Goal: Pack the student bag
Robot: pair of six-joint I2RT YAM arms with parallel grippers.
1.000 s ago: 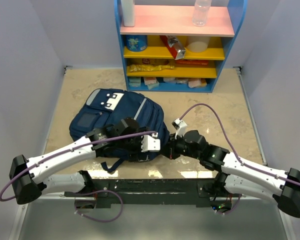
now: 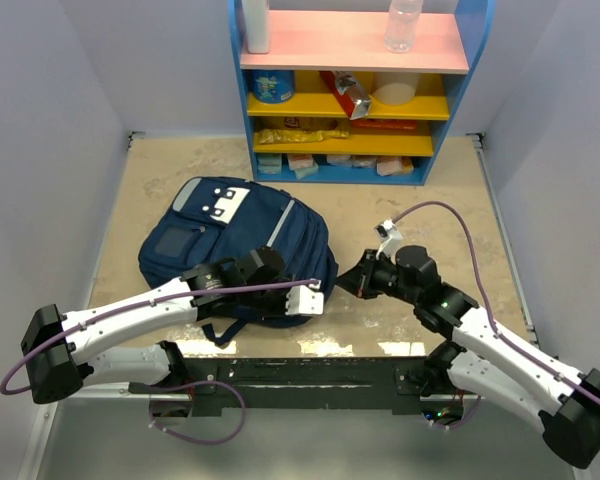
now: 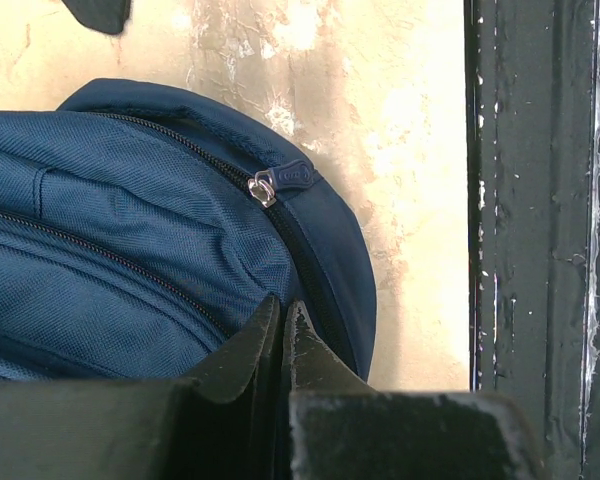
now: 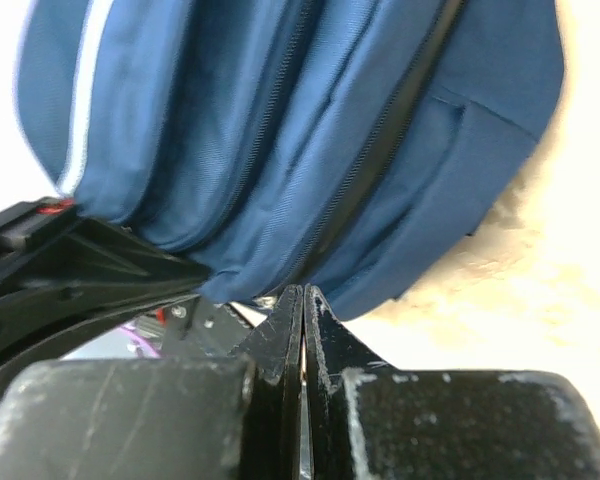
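Observation:
The dark blue student bag (image 2: 245,225) lies on the floor, with a white patch on its flap. My left gripper is shut on a fold of the bag's fabric beside the dark zipper track. A metal zipper pull (image 3: 263,188) with a blue tab sits farther along that track. In the right wrist view my left gripper's fingers (image 4: 145,265) reach in from the left against the bag's end. My right gripper is shut, with nothing showing between its fingertips; in the top view it stands just right of the bag's end.
A blue shelf (image 2: 460,75) with yellow boards stands at the back, holding a bottle (image 2: 403,25), a blue can (image 2: 273,86), a red box (image 2: 346,95) and several packets. Bare floor (image 2: 410,210) lies right of the bag. A dark ledge (image 2: 310,385) runs along the front.
My right gripper has drawn back to the right from the bag's end, its arm swinging rightward. The left arm has shifted slightly toward the front. The bag stays in place.

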